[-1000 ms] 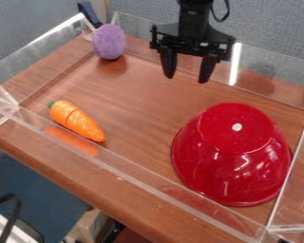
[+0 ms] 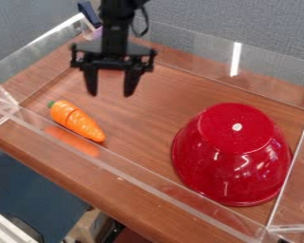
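My black gripper (image 2: 111,82) hangs open over the back-left part of the wooden surface, fingers apart and pointing down, above and behind an orange toy carrot (image 2: 75,121) that lies at the left front. Behind the gripper, a purple object is almost wholly hidden. A large upturned red bowl (image 2: 230,159) sits at the right front.
Clear low plastic walls (image 2: 284,85) border the wooden surface (image 2: 161,117). The middle between carrot and bowl is free.
My gripper has moved left and down toward the front, now covering most of the purple object. The carrot and bowl are unmoved.
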